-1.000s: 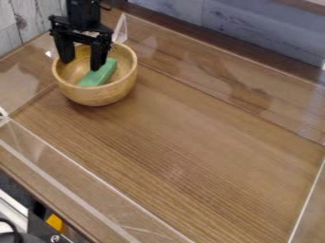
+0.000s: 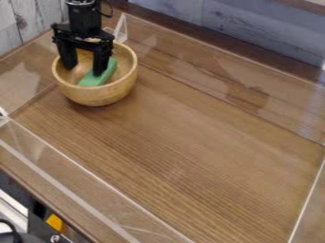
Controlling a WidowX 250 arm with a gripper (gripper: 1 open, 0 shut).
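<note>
A round wooden bowl [image 2: 99, 93] sits on the table at the upper left. Inside it lies a green oblong object [image 2: 97, 79]. The black gripper [image 2: 82, 57] reaches down into the bowl from the top, open, with its right finger at the green object and its left finger well to the left of it.
The wooden tabletop [image 2: 203, 152] is bare to the right and in front of the bowl. A white edge runs along the left side, with a small yellow item [image 2: 53, 221] beyond it at the lower left.
The gripper has moved slightly downward and to the right in the view, deeper into the bowl toward the green object. The bowl stays in place.
</note>
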